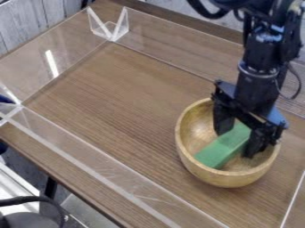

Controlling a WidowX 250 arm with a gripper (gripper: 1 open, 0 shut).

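Observation:
A green oblong object (pixel 217 153) lies tilted inside a round tan bowl (pixel 224 176) on the right of the table. My gripper (pixel 244 126) is over the back of the bowl, its dark fingers reaching down at the green object's upper end, open; whether they touch it is hard to tell.
The wooden table (pixel 107 98) is mostly clear on the left and middle. A small clear V-shaped piece (pixel 109 24) is at the back left. Dark cables lie beyond the table's lower-left edge.

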